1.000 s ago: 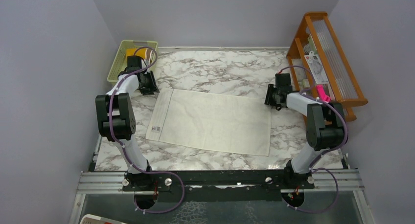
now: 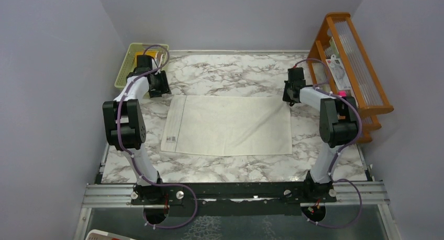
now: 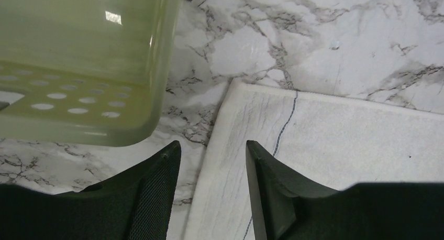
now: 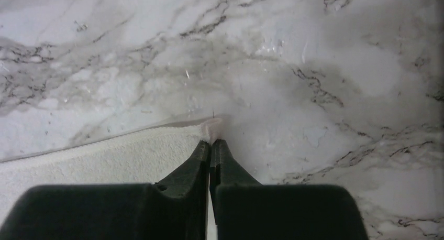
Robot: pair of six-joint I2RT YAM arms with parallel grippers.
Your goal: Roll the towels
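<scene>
A white towel (image 2: 225, 124) lies flat on the marble table, with a thin stripe near its left end. My right gripper is shut on the towel's back right corner (image 4: 209, 126), pinching it at the fingertips. My left gripper is part open above the towel's back left corner (image 3: 241, 90), beside the green basket, with nothing between its fingers.
The green basket (image 3: 131, 119) stands at the back left, close to my left gripper. A wooden rack (image 2: 366, 56) stands at the right edge. The marble table (image 2: 230, 72) is clear behind and in front of the towel.
My right gripper has moved back, drawing the towel's right side with it, so the towel lies straighter. My left gripper has risen slightly toward the back.
</scene>
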